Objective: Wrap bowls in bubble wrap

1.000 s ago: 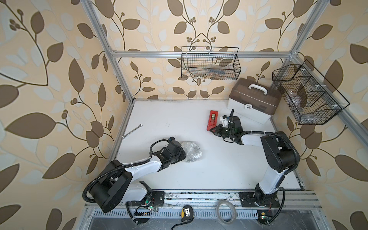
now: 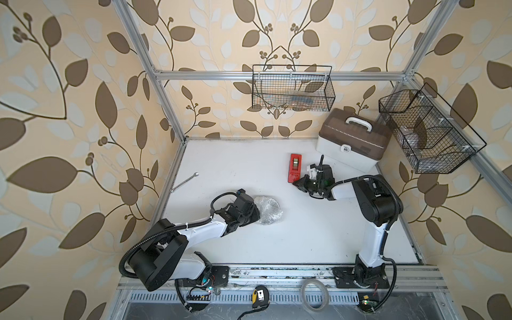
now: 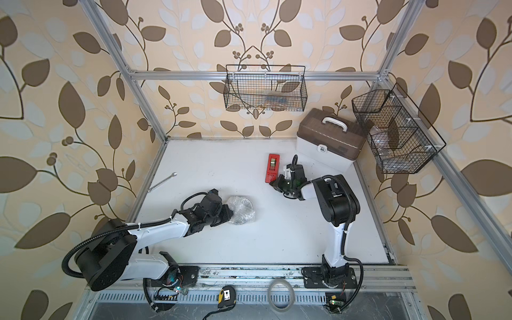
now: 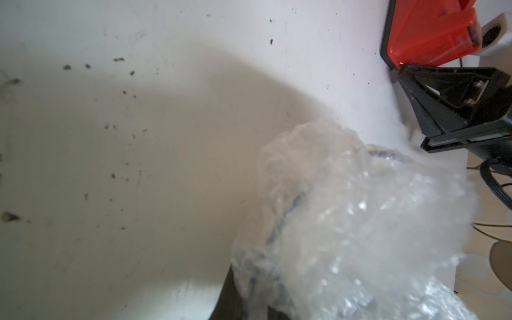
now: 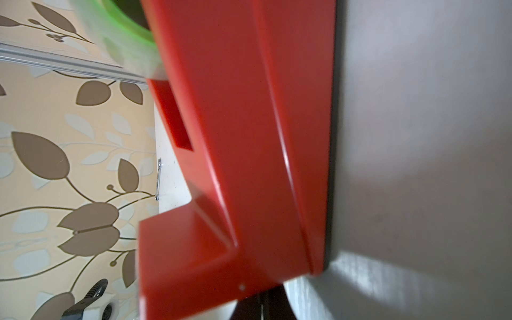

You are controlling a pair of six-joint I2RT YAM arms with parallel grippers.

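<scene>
A bundle of crumpled bubble wrap [image 2: 268, 210] with a dark blue rim showing through it in the left wrist view [image 4: 352, 224] sits on the white table at front center. My left gripper [image 2: 251, 213] is shut on it, its fingertips mostly hidden by the wrap. A red tape dispenser [image 3: 272, 166] with a green-and-white roll [image 5: 122, 48] stands at center right. My right gripper [image 2: 298, 184] is shut at the dispenser's near end; its tips are mostly hidden behind the red body in the right wrist view.
A brown-lidded toolbox [image 2: 352, 138] stands at the back right. Wire baskets [image 2: 293, 93] hang on the back and right walls. A wrench [image 2: 184, 182] lies at the left. The back left of the table is clear.
My right gripper has moved slightly left, and the dispenser has shifted a little the same way. My left gripper and the wrapped bundle have moved slightly to the right.
</scene>
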